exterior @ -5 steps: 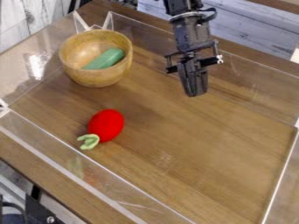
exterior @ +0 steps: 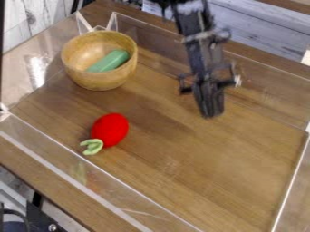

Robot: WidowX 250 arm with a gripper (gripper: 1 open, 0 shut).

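Note:
My gripper (exterior: 204, 98) hangs blurred over the right-centre of the wooden table, with nothing visible between its fingers; it looks shut. A wooden bowl (exterior: 80, 76) at the upper left holds a green oblong object (exterior: 109, 61). A red object with a pale green stem (exterior: 109, 130), like a toy vegetable, lies on the lower left of the table, apart from the gripper.
The wooden table (exterior: 194, 181) is otherwise bare across its lower and right parts. Clear edging runs along its sides, and a white slatted surface (exterior: 269, 27) lies beyond the back edge.
My gripper has moved downward in the view and a little to the right. The bowl and the red object have not moved.

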